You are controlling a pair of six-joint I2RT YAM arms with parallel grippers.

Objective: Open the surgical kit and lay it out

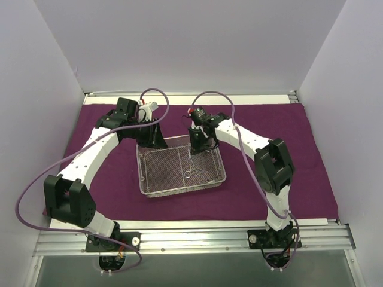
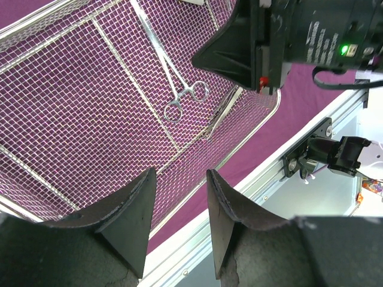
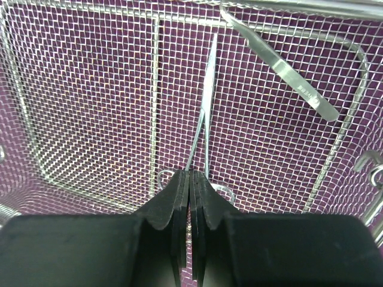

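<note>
Ring-handled scissors (image 3: 207, 101) lie flat on the mesh floor of the wire basket (image 1: 143, 179), their handles slightly spread. Over the handle end in the right wrist view is my right gripper; its fingertips meet, with nothing between them. From the left wrist view, the scissors (image 2: 157, 45) show with both rings clear of the right gripper's fingers (image 2: 224, 57). My left gripper hangs open and empty above the basket's left part. Flat metal tweezers (image 3: 293, 78) rest at an angle near the basket wall, apart from the right gripper.
More slim metal tools (image 2: 222, 113) lie along the basket's near right side. The basket's left half is bare mesh. Purple cloth (image 1: 269, 185) spreads clear around the basket, wide at right. A purple cable (image 1: 251, 164) loops over the right arm.
</note>
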